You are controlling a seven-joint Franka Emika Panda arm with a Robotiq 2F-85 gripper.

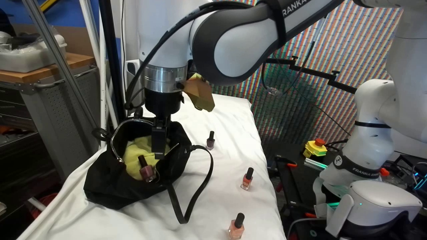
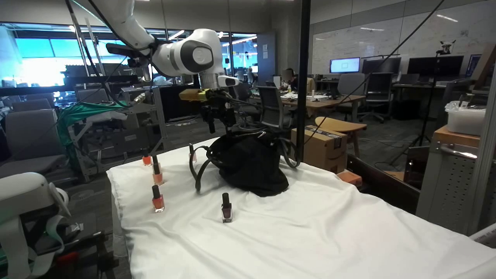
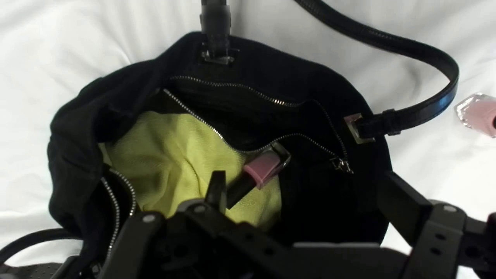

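Note:
A black handbag (image 1: 116, 184) stands with its mouth wide on the white-covered table, yellow cloth (image 3: 181, 158) inside. On that cloth lies a mauve nail polish bottle (image 3: 264, 168), tilted, its black cap partly behind a finger in the wrist view. Directly over the bag's mouth is my gripper, open, its fingers spread apart and nothing held between them. In exterior view 1 the mauve bottle (image 1: 147, 172) shows near the bag's front rim. Upright on the table are a dark bottle (image 1: 210, 144), a red bottle (image 1: 246, 182) and a peach bottle (image 1: 236, 230).
The bag's strap (image 1: 208, 176) loops over the sheet beside the bottles. Exterior view 2 also shows another red bottle (image 2: 147, 161) and a pale bottle (image 2: 193, 155) farther back. Bare sheet (image 2: 316, 232) covers much of the table.

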